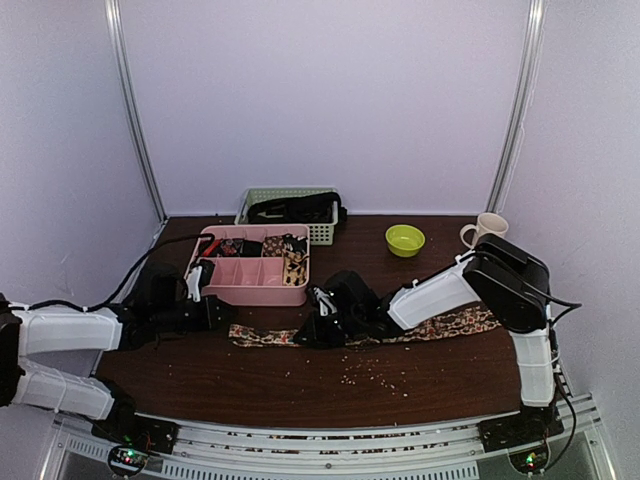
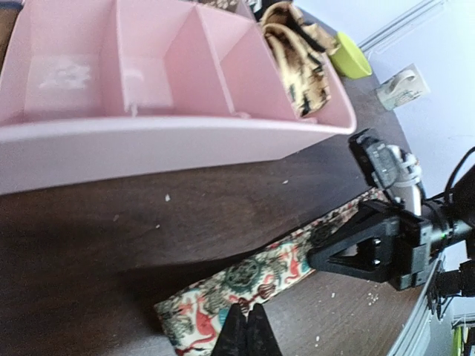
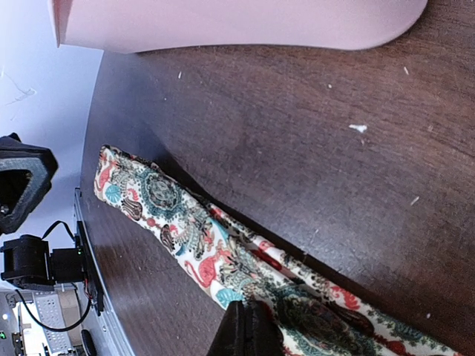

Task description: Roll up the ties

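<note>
A long paisley-patterned tie (image 1: pixel 262 337) lies flat across the table, running from the near side of the pink box to the far right. My left gripper (image 1: pixel 219 314) is shut just beyond the tie's left end; in the left wrist view its fingertips (image 2: pixel 257 311) overlap the tie (image 2: pixel 245 278), and nothing shows between them. Over the tie's middle, my right gripper (image 1: pixel 303 337) is low and shut. The right wrist view has its fingertips (image 3: pixel 256 311) against the cloth (image 3: pixel 200 241); whether a fold is caught there cannot be made out. The right arm hides part of the tie.
The pink divided box (image 1: pixel 255 296) stands behind the tie, some compartments holding rolled ties (image 1: pixel 295 267) and some empty. Farther back are a green basket (image 1: pixel 328 233) with black cloth, a lime bowl (image 1: pixel 405 240) and a mug (image 1: pixel 485 229). Small crumbs lie on the clear front table.
</note>
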